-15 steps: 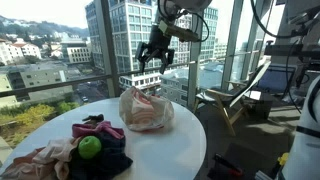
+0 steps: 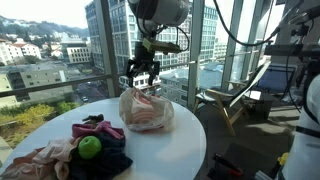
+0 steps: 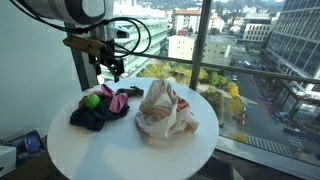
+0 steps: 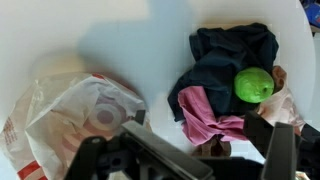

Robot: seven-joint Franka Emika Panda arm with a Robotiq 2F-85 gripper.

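Observation:
High over the table, my gripper (image 2: 143, 78) hangs open with nothing between its fingers. In the second exterior view the gripper (image 3: 107, 75) appears above the far side of the clothes pile. A green round fruit, like an apple (image 2: 89, 147), rests on dark cloth (image 3: 88, 116). Pink cloth (image 4: 203, 115) lies beside the apple, touching the dark cloth. Pale pink cloth (image 2: 40, 161) is at the pile's outer edge. A crumpled white plastic bag with red print (image 3: 165, 112) stands apart from the pile; what it holds cannot be seen.
The round white table (image 2: 170, 155) has bare room in front of the bag and between bag and pile. Large windows (image 3: 245, 85) stand behind it. A chair (image 2: 235, 100) is on the floor beyond the table.
Between about a second ago and now, the arm and gripper have moved left in exterior view 1 and somewhat lower. Bag, clothes and apple have stayed put.

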